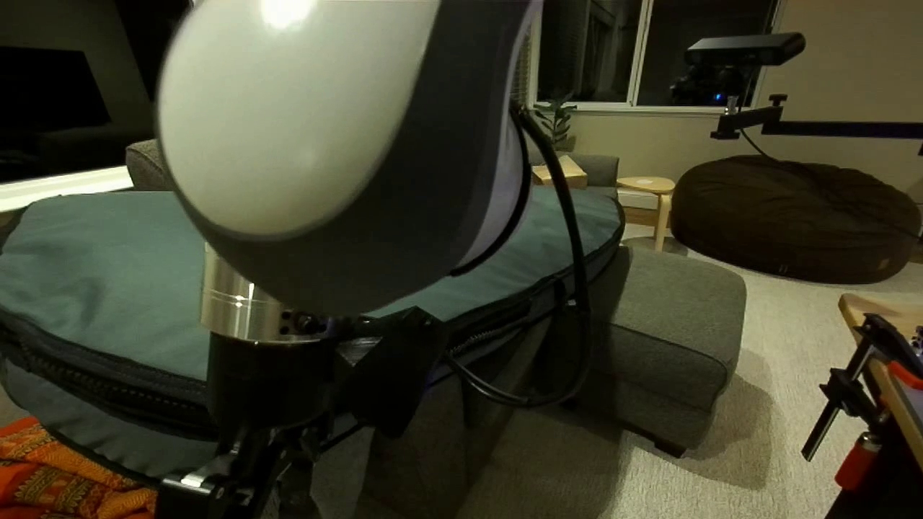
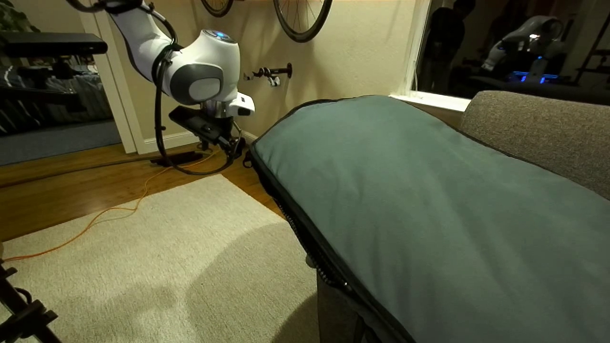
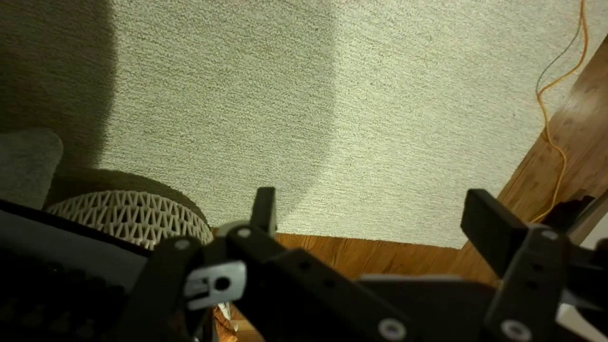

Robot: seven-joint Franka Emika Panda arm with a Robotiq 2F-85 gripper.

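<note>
My gripper is open over the pale carpet, its two black fingers wide apart and nothing between them. A large grey-green case (image 2: 434,200) with a dark zipped edge lies across the sofa. In exterior view 2 the gripper (image 2: 234,146) hangs beside the far-left end of the case, apart from its top. In exterior view 1 the arm's white and black link hides much of the case (image 1: 95,259), and the gripper's fingertips are not clearly seen.
The wrist view shows bare carpet (image 3: 393,125), a woven basket (image 3: 134,213) at lower left and an orange cord (image 3: 550,125) at right. Orange patterned cloth (image 1: 69,480) lies below the case. A grey ottoman (image 1: 666,320) and a clamp-bearing table edge (image 1: 900,406) stand to the right.
</note>
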